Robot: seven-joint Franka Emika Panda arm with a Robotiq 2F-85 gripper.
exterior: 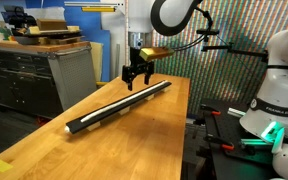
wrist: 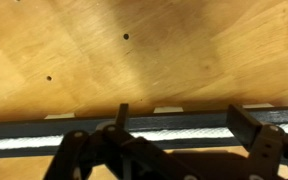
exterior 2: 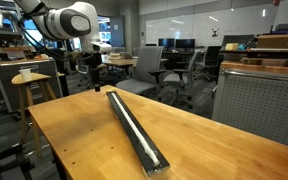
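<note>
A long black channel [exterior 2: 118, 107] lies on the wooden table, with a white strip [exterior 2: 134, 130], rope-like up close, running along its length. My gripper [exterior: 139, 76] is above the table near the far part of the channel. In the wrist view the gripper stands open, its dark fingers [wrist: 121, 122] wide apart. Nothing is between them. The channel and white strip [wrist: 179, 134] cross the bottom of that view, partly covered by the gripper's body. The gripper [exterior 2: 95, 80] appears at the far end of the table in the second exterior view.
The wooden table [exterior: 134, 145] is otherwise clear, with a few small dark holes. A wooden stool [exterior 2: 39, 90] and grey office chairs [exterior 2: 179, 84] stand beyond it. Grey cabinets [exterior: 24, 80] line the left of exterior view 1.
</note>
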